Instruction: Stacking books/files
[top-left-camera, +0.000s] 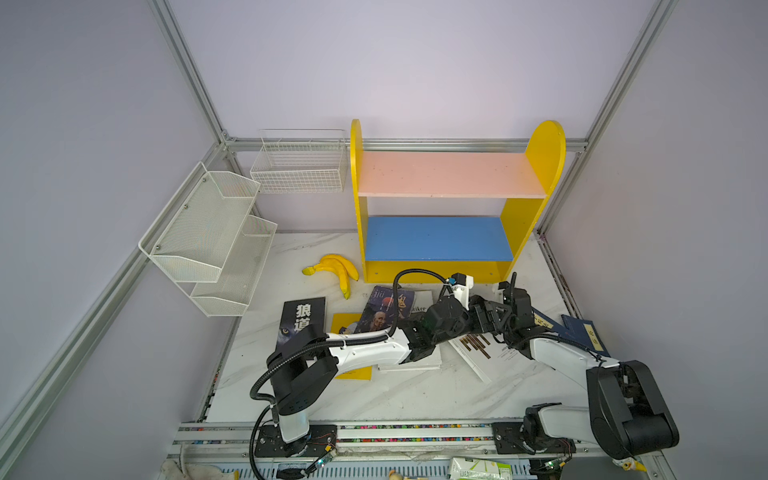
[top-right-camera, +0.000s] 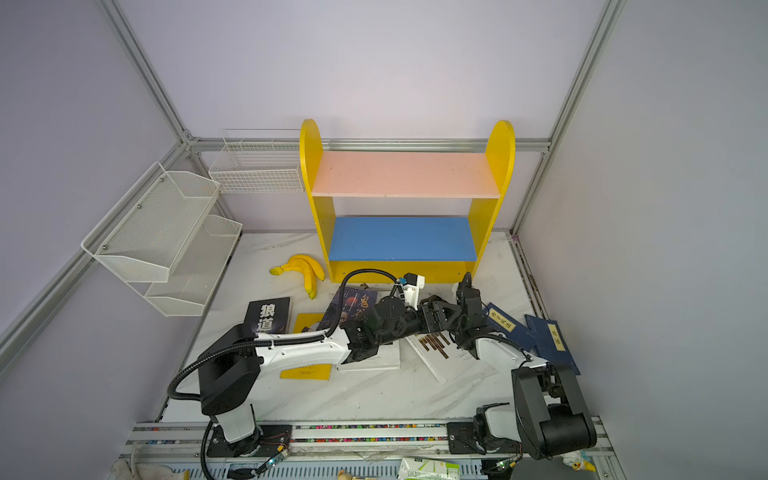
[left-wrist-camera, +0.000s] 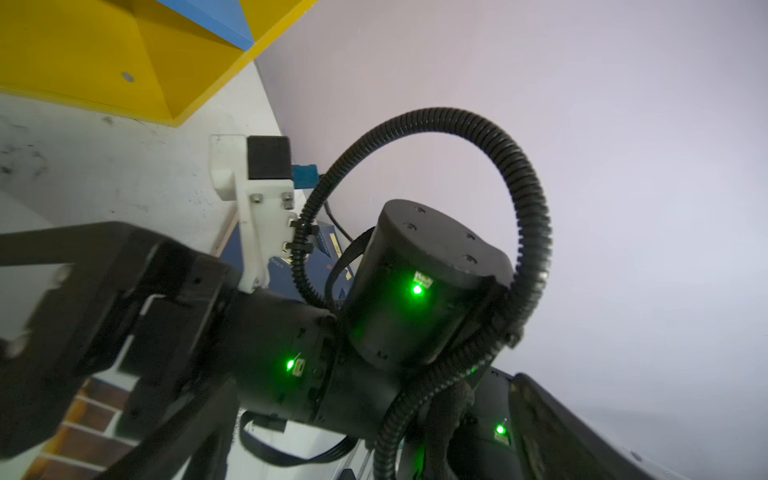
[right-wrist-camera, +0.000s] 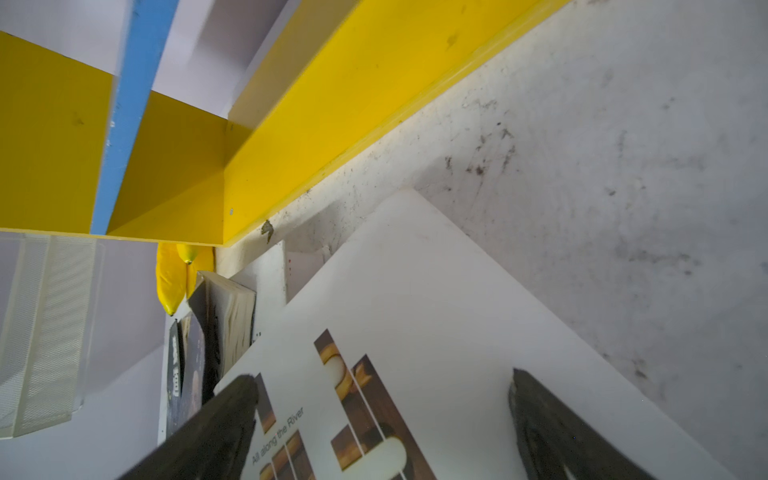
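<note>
Books lie on the table: a black book (top-left-camera: 303, 312), a yellow book (top-right-camera: 304, 372), a purple book (top-left-camera: 376, 304), a white "All along the River" book (right-wrist-camera: 416, 304), and blue books (top-right-camera: 550, 344) at the right. My right gripper is open low over the white book, nothing visibly held. My left gripper (top-left-camera: 488, 316) reaches to the right above the books, crowded against the right arm. Its fingers are blurred in the left wrist view, with the right arm's body close in front.
A yellow shelf unit (top-left-camera: 444, 172) with pink and blue boards stands at the back. Bananas (top-left-camera: 344, 276) lie left of it. Mesh baskets (top-left-camera: 200, 224) hang at the left and back left. Bare table shows along the front.
</note>
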